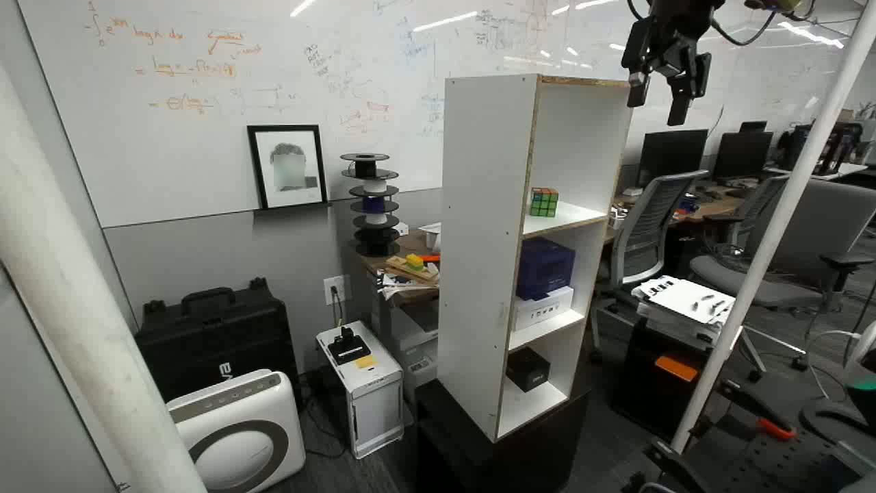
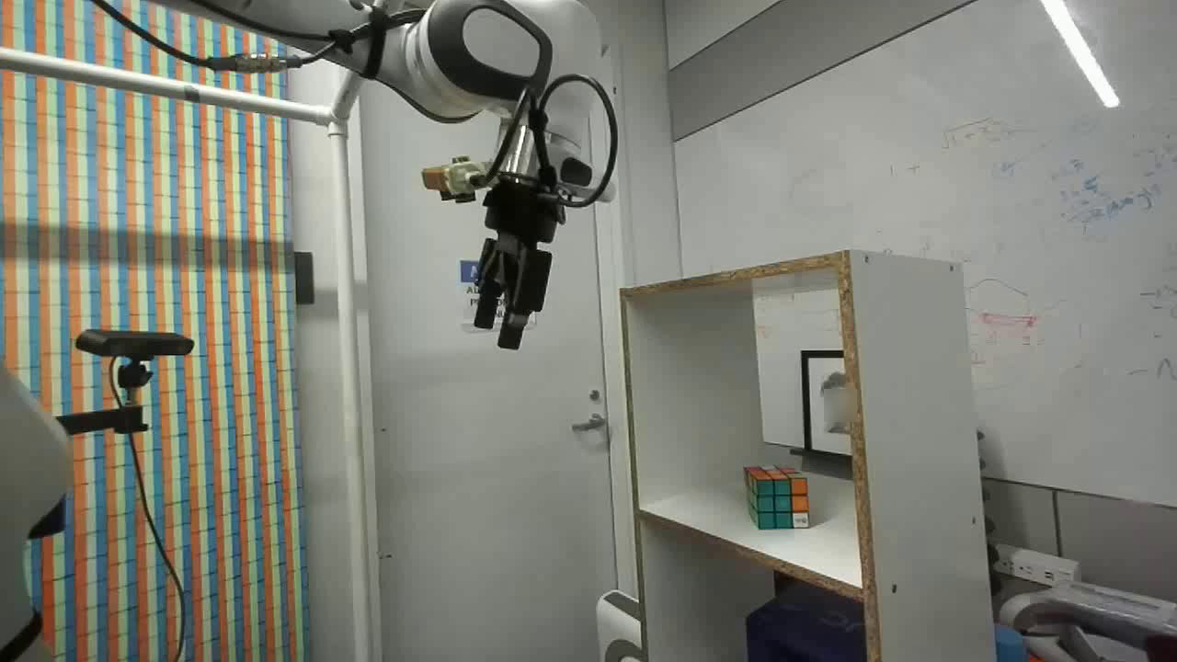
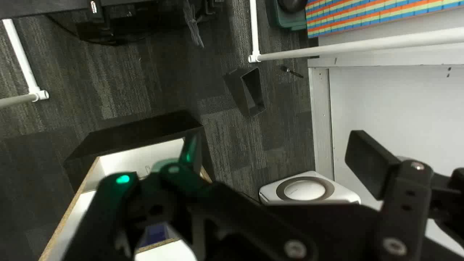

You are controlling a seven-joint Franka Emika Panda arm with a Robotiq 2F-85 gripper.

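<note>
High above the floor, to one side of a tall white shelf unit [image 1: 484,246], hangs my gripper [image 2: 497,336]. Its black fingers stand apart and hold nothing; in the wrist view one dark finger pad [image 3: 369,163] is seen at the right. On the shelf's top compartment sits a Rubik's cube [image 2: 777,497], well below and away from the gripper. The middle compartment holds a dark blue box [image 1: 545,270] on top of a white box [image 1: 543,308]. A small black box [image 1: 527,369] rests in the bottom compartment. The wrist view does not show the cube.
White poles [image 2: 350,331] frame the space. A closed door [image 2: 491,463] lies behind the gripper. On the floor are an air purifier [image 1: 238,435], a black case [image 1: 217,337] and a dark open bin [image 3: 243,93]. Office chairs [image 1: 657,230] stand beyond the shelf.
</note>
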